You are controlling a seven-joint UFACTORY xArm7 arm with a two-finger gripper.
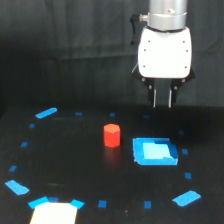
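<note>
My gripper (pixel 162 96) hangs in the upper right, white housing above two thin fingers, raised over the dark table behind a blue square tray (pixel 155 160) with a lighter blue inside. The fingers stand apart with nothing visible between them. A red block (pixel 112 135) sits left of the tray, apart from it.
Dark table (pixel 80 170) with blue tape strips and small blue squares scattered on it. A pale cream object (pixel 53 214) lies at the front left, cut by the frame edge. A dark curtain forms the back.
</note>
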